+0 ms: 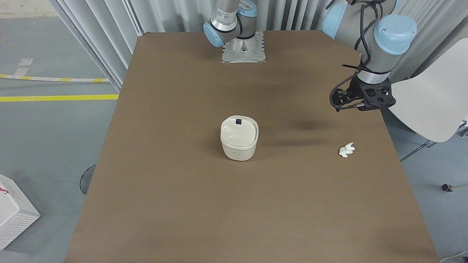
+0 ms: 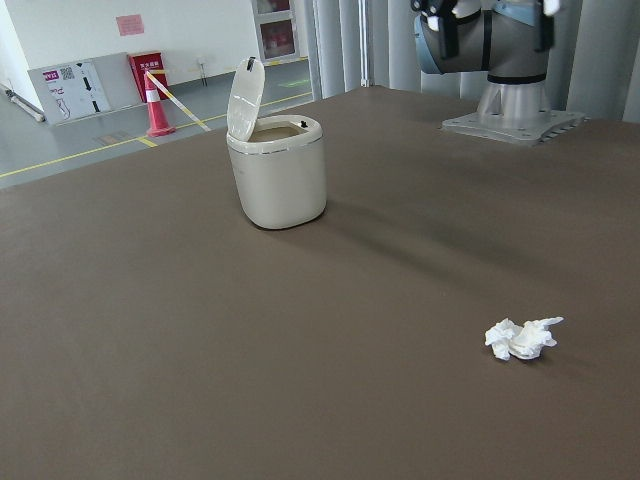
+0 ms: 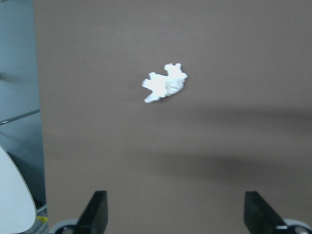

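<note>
A crumpled white paper lies on the brown tabletop near its right side; it also shows in the left camera view and the wrist view. My gripper hangs over the table's back right, behind the paper. In the wrist view its two black fingers stand wide apart, open, with the paper beyond them. A small white bin sits at the table's middle; in the left camera view its lid is raised.
The brown table is otherwise clear. A white chair stands beside its right edge. My arm's base is at the back of the table. A white box rests on the floor at left.
</note>
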